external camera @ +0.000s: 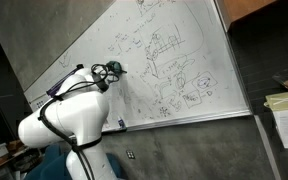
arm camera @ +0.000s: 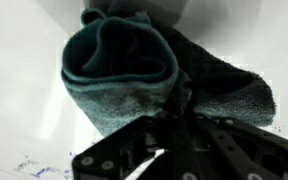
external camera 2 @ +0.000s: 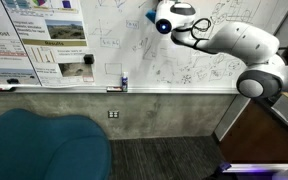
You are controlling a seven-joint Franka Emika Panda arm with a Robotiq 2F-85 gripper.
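A dark teal cloth (arm camera: 129, 65) is bunched up in the wrist view, with my gripper shut on it. Folds of the cloth spread to both sides of the fingers, which are in plain view in front of it. Behind the cloth is the whiteboard (external camera: 169, 60), covered in thin pen drawings. In exterior view 1 the cloth (external camera: 114, 68) shows as a small dark patch at the arm's end, close to the board. Whether it touches the board I cannot tell. The second exterior view has the arm (external camera 2: 219, 38) reaching across the board's upper part.
A small bottle (external camera 2: 124, 80) stands by the tray (external camera 2: 159, 91) along the board's lower edge. Posters (external camera 2: 64, 70) cover the left part of the wall. A teal chair (external camera 2: 49, 140) sits below. Shelving (external camera: 286, 100) stands at the right.
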